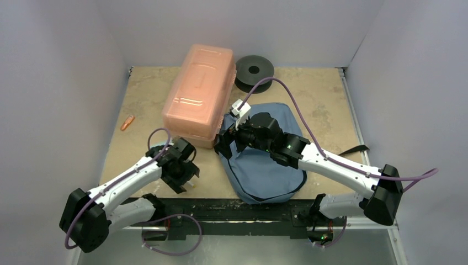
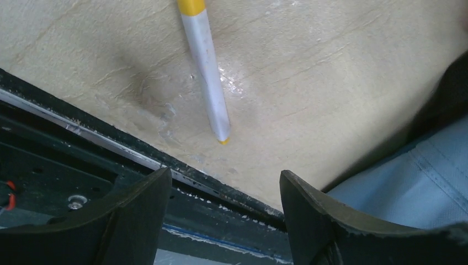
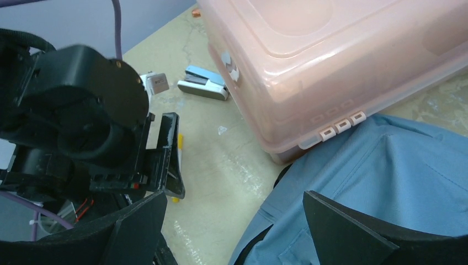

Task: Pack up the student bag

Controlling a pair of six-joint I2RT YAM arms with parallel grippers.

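My left gripper [image 1: 185, 179] hovers low over a yellow-and-white marker [image 2: 207, 72] near the front edge; in the left wrist view its fingers stand apart with nothing between them. A blue-and-white stapler [image 3: 201, 83] lies behind it. An orange object [image 1: 127, 122] lies at the far left. A blue fabric bag [image 1: 265, 176] lies right of centre. My right gripper [image 1: 223, 141] hangs open over the bag's left part, nothing between its fingers.
A pink translucent box [image 1: 196, 88] lies at the back centre, beside a dark spool [image 1: 259, 72]. The right of the worktop is mostly clear, apart from a black strap [image 1: 353, 149].
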